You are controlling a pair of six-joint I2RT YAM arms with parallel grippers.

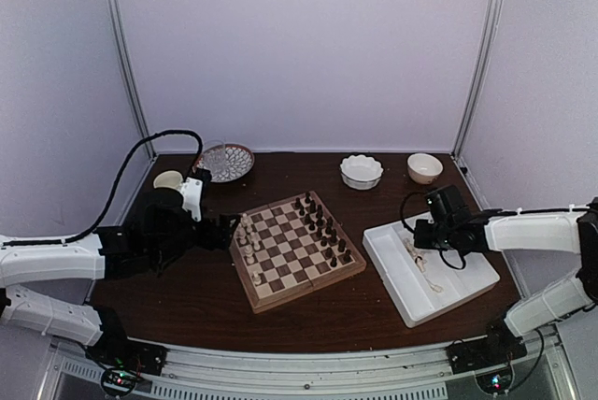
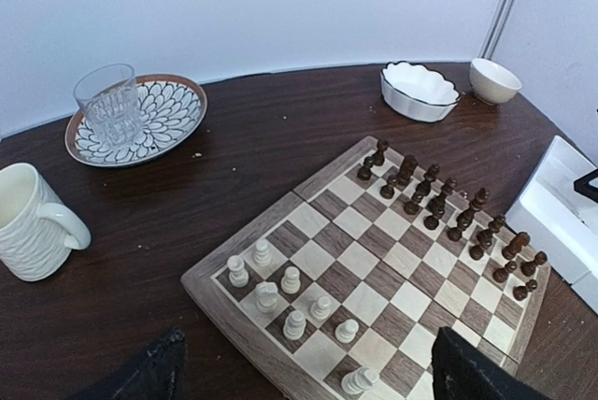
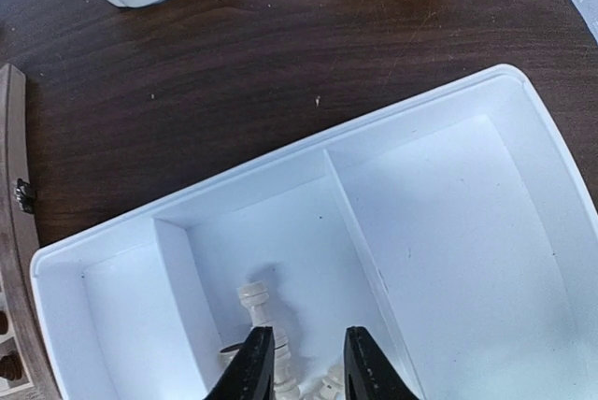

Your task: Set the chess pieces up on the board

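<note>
The wooden chessboard (image 1: 297, 260) lies at an angle in mid-table. Along its right side stand dark pieces (image 2: 436, 204) in two rows. Several white pieces (image 2: 295, 324) stand on the left part, with open squares among them. At the board's left edge my left gripper (image 1: 228, 230) is open; in its wrist view the wide gap between the fingers is empty of any grip. More white pieces (image 3: 254, 295) lie in the white tray's middle compartment. Over them my right gripper hangs part open, a white piece showing beyond the gap, seemingly not gripped.
The divided white tray (image 1: 397, 299) sits right of the board. Behind are a scalloped bowl (image 1: 361, 172) and a plain bowl (image 1: 425, 168). Back left are a mug (image 2: 35, 222) and a patterned plate (image 2: 182, 129) bearing a clear glass (image 2: 110, 106).
</note>
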